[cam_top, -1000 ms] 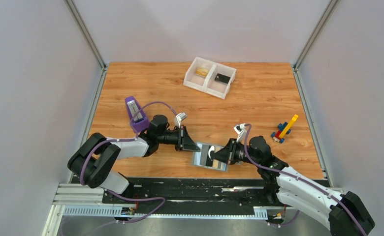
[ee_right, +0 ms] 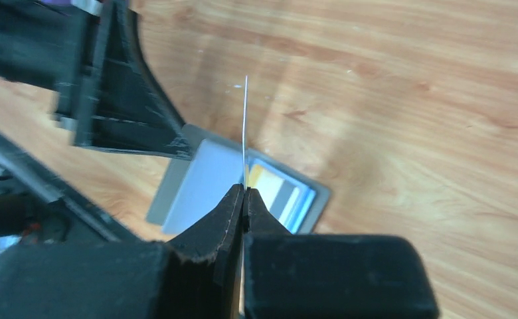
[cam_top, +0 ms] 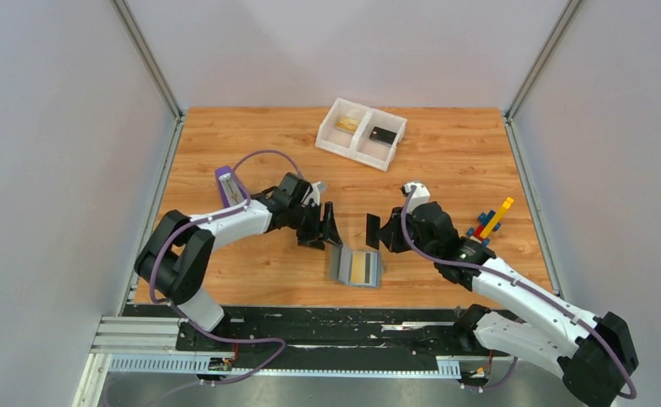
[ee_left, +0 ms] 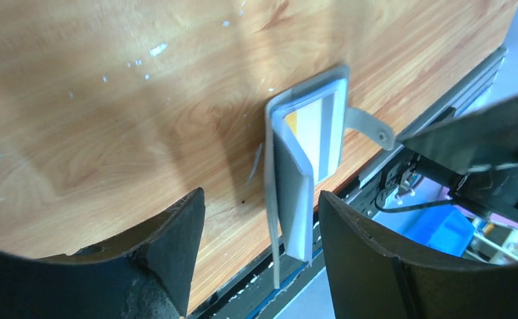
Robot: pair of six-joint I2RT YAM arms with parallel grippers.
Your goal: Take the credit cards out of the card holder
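Observation:
The grey card holder (cam_top: pixel 345 264) lies open on the table near the front edge, its flap half raised in the left wrist view. A pale card (ee_right: pixel 269 186) with a yellowish band and a grey stripe is inside it. My right gripper (cam_top: pixel 381 232) is shut on a dark card (cam_top: pixel 373 230), held up above and behind the holder. In the right wrist view that card shows edge-on as a thin line. My left gripper stands open at the holder's upper left; between its fingers nothing is gripped, and the holder's flap (ee_left: pixel 295 206) shows beyond them.
A white two-part tray (cam_top: pixel 360 136) stands at the back, with a yellow card (cam_top: pixel 347 124) in its left part and a black card (cam_top: pixel 383 135) in its right. A purple object (cam_top: pixel 230 186) is at left, toy blocks (cam_top: pixel 484 225) at right. The table's middle has both my grippers over it.
The right gripper has lifted the dark card out of the holder and moved it back. My left gripper has opened and let go of the holder's edge, where its tips were before.

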